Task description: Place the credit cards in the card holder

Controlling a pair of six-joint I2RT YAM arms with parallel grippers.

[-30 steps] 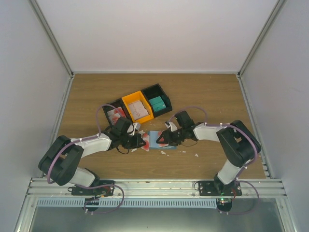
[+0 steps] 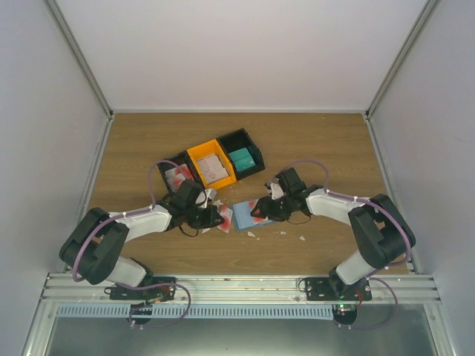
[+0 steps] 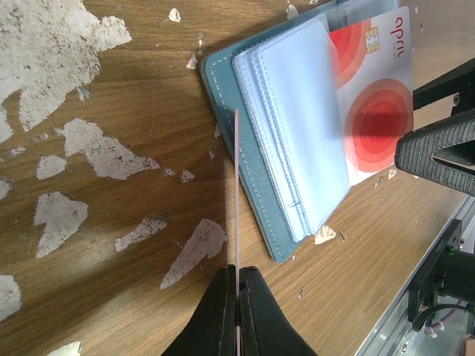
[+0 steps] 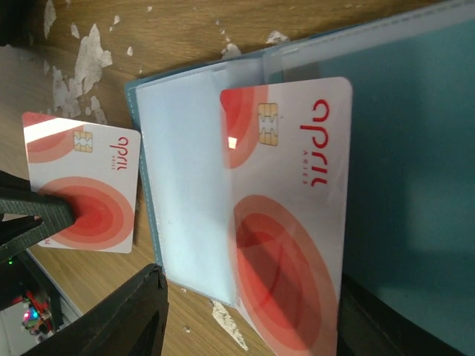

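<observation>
An opened blue card holder (image 2: 243,216) with whitish pockets lies on the table between both grippers. A red-and-white credit card (image 4: 289,156) lies over it, its left edge at the whitish pocket (image 4: 185,170); how deep it sits is unclear. My right gripper stands part open over this card, one finger on each side. Left of the holder, my left gripper is shut on a second card (image 3: 237,193), seen edge-on as a thin line. In the right wrist view this held card (image 4: 82,167) shows its face, beside the holder's left edge.
Behind the arms stand a black tray (image 2: 165,165) with red-and-white cards, a yellow tray (image 2: 197,153) with pale cards, and a black tray (image 2: 236,139) with teal items. Whitish worn patches mark the table. Free table lies in front.
My right gripper has shifted right over the last second, and the card on the holder now shows farther right. The holder has turned slightly. The left arm looks unchanged.
</observation>
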